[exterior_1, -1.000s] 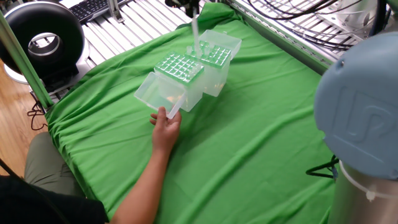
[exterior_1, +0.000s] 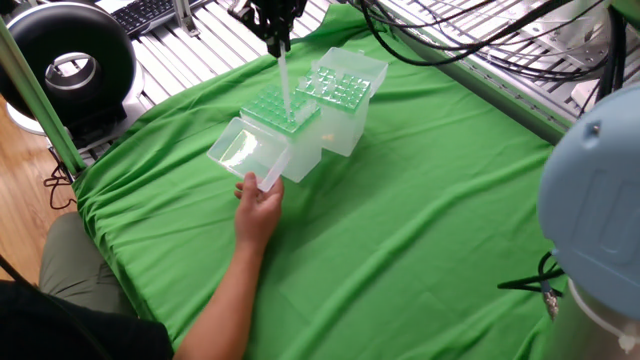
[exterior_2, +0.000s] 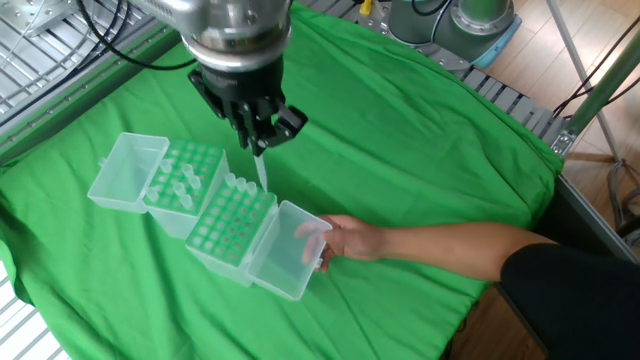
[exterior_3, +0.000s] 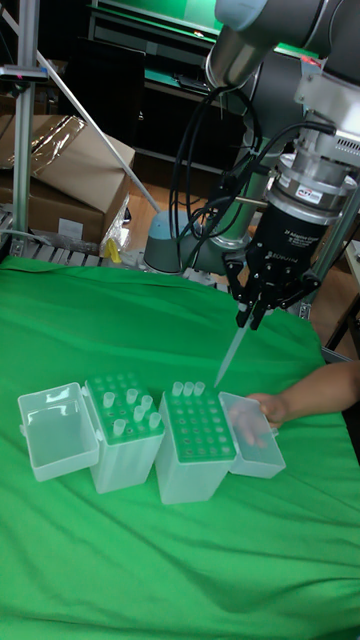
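My gripper (exterior_3: 251, 316) is shut on a long, translucent pipette tip (exterior_3: 231, 355), which points down and slants slightly. The tip's lower end is by the far edge of a tip box (exterior_2: 232, 222) with a green rack top; contact cannot be told. Three tips (exterior_3: 189, 388) stand in a row in that box, near its far edge. A second tip box (exterior_3: 127, 411) beside it bears several upright tips scattered over its green top. Both boxes have their clear lids swung open to opposite sides.
A person's hand (exterior_2: 350, 241) holds the open lid (exterior_2: 290, 250) of the box nearest the gripper. Green cloth (exterior_1: 400, 210) covers the table in folds, with free room around the boxes. Black cables (exterior_1: 460, 45) hang at the back.
In exterior view 1 the gripper and its tip have moved left, from over the second box to over the box by the hand. That box, its lid and the hand have shifted slightly left.
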